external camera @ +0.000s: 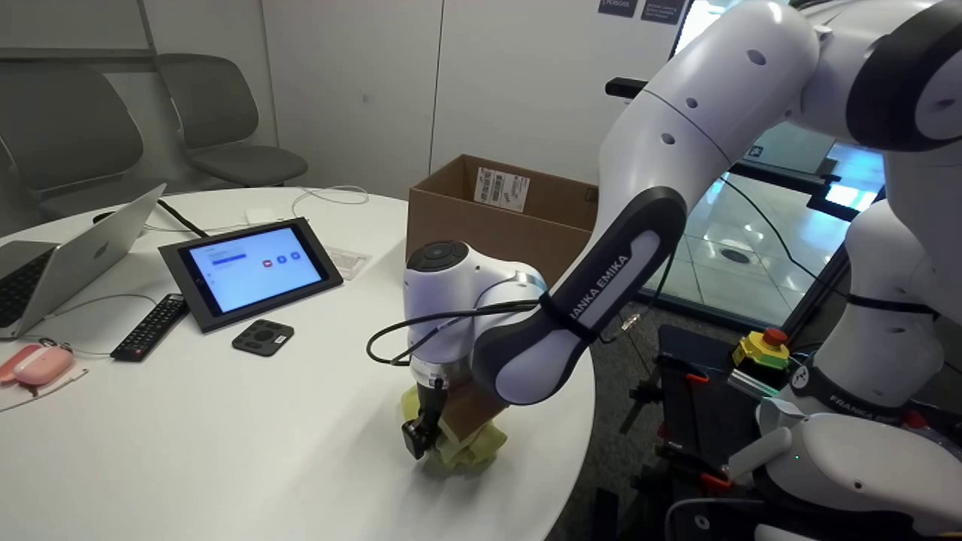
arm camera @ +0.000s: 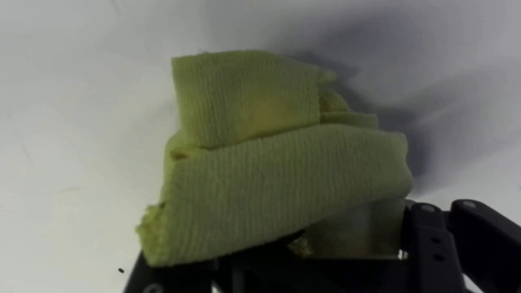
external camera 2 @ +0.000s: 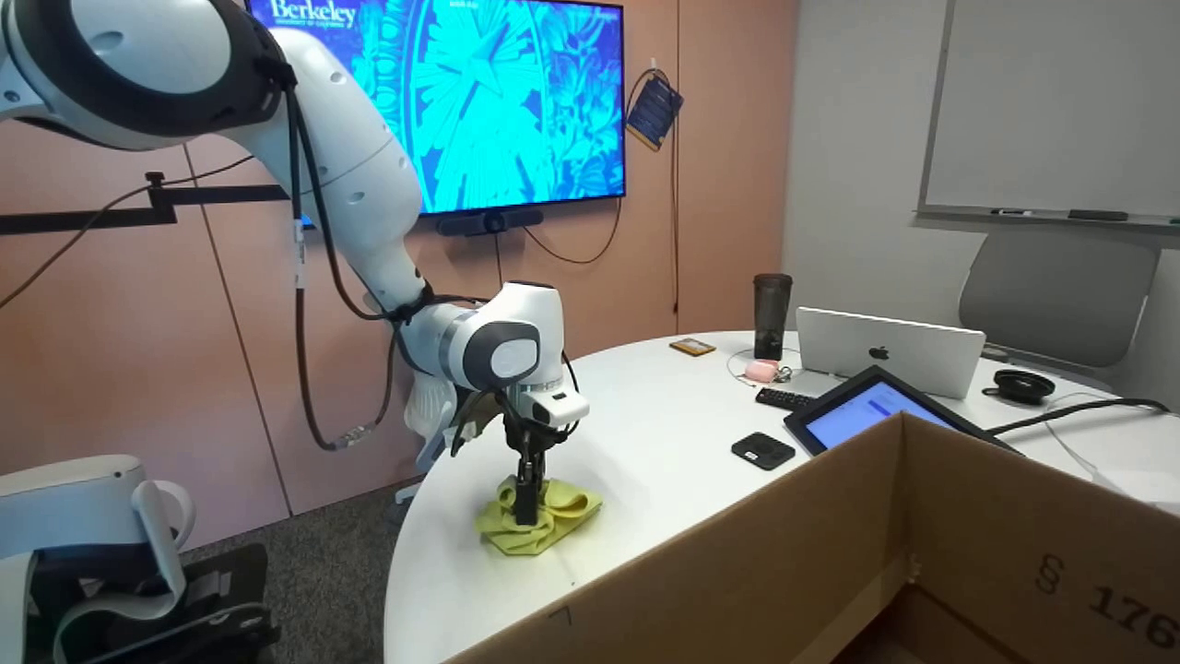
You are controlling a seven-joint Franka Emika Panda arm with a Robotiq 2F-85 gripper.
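Note:
A crumpled yellow-green cloth (arm camera: 288, 180) lies on the white round table (external camera: 297, 442), folded over itself in several layers. My gripper (external camera 2: 527, 515) points down into it, its fingers low at the tabletop. In the wrist view, one dark finger (arm camera: 432, 244) stands at the cloth's right side; the other is mostly covered by the cloth at the lower left. The fingers are apart, with bunched cloth between them. Whether both fingers press on it is hidden.
An open cardboard box (external camera: 501, 212) stands at the table's far edge. A tablet (external camera: 254, 267), a small black puck-like device (external camera: 263, 337), a remote (external camera: 149, 327) and a laptop (external camera 2: 890, 352) occupy the other side. Bare tabletop lies between them and the cloth.

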